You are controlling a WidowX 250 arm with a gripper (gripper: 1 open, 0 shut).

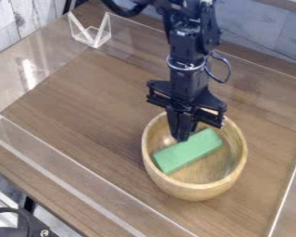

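Note:
A light wooden bowl point(225, 180) stands on the brown table, holding a green rectangular block point(185, 152) that lies at a slant inside it. My black gripper point(178, 128) points down over the back left rim of the bowl, its tips just above or at the block's back end. Whether the fingers are open or shut, or touch the block, I cannot tell.
The table point(77, 111) is mostly clear to the left. A clear plastic V-shaped piece point(92, 31) stands at the back left. A grey wall runs along the back, and a dark round object point(8, 225) sits at the front left corner.

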